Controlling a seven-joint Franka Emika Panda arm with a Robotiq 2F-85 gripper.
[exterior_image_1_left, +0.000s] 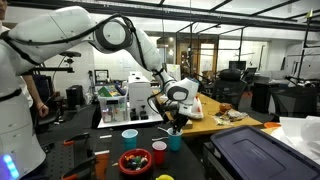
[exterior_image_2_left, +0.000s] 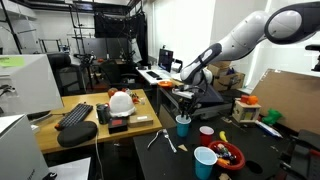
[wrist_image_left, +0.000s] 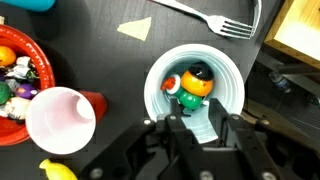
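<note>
Below my gripper stands a blue cup, pale inside in the wrist view. Small toys in orange, green and red lie at its bottom. The fingers are apart over the near side of the cup, and I see nothing held between them. In exterior view 2 the same cup stands upright, with the gripper close above it; its fingertips are hard to make out there.
A red bowl of small toys, a red cup and another blue cup stand nearby. A fork lies on the dark table. A large dark tray is at the right.
</note>
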